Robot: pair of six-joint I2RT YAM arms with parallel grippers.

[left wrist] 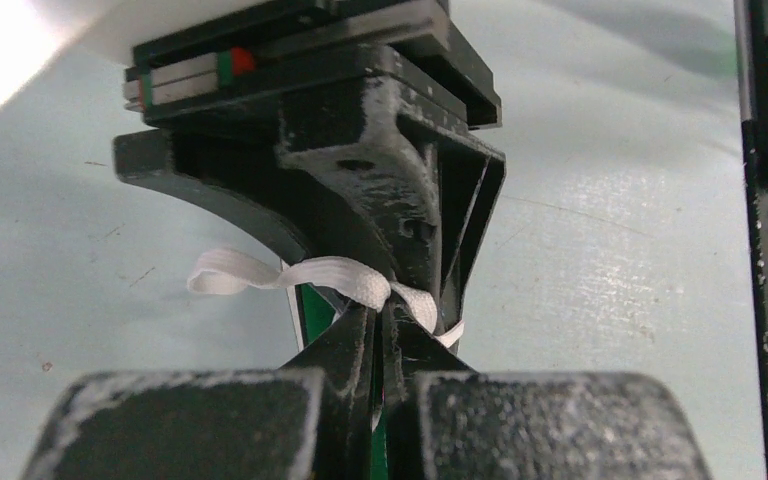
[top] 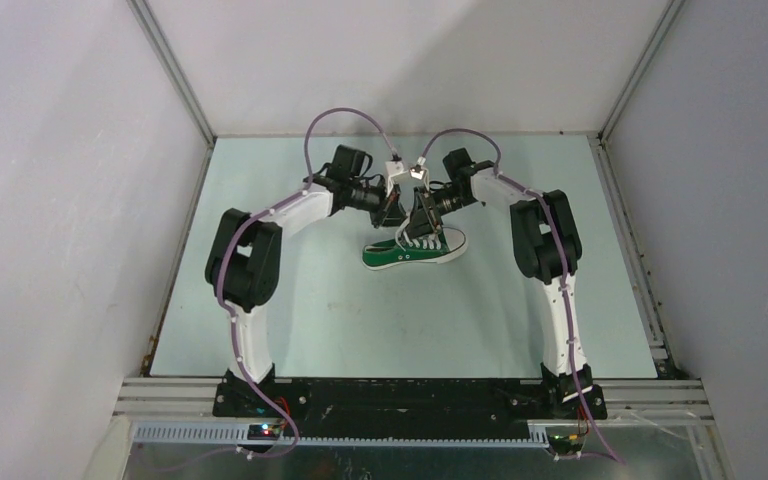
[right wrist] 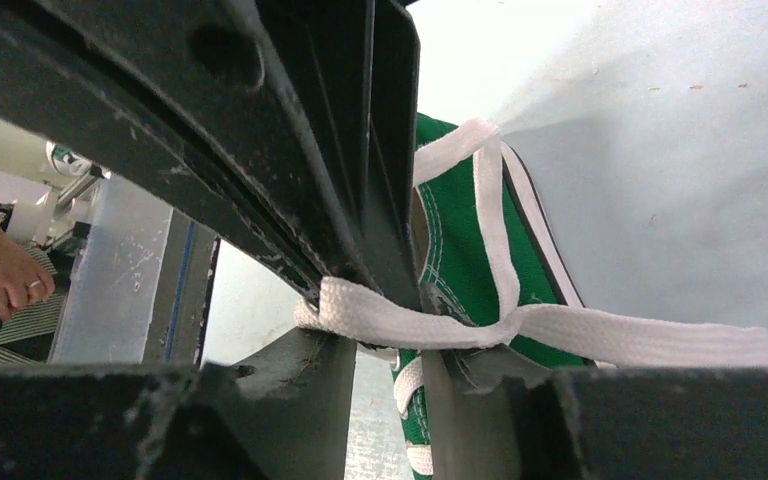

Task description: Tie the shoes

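A green sneaker (top: 390, 254) with white sole lies mid-table, toe to the right. Above it my two grippers meet. My left gripper is shut on the white lace (left wrist: 325, 273), whose loop hangs out to one side. My right gripper has its fingertips at the lace (right wrist: 400, 320), which wraps across black gripper parts; whether the lace is pinched between them is unclear. More lace (right wrist: 490, 210) lies over the green upper. The grippers hide much of the lacing.
The table (top: 330, 320) is clear around the shoe, with white walls at back and sides. In the right wrist view a person's hand (right wrist: 15, 280) shows beyond the table's edge.
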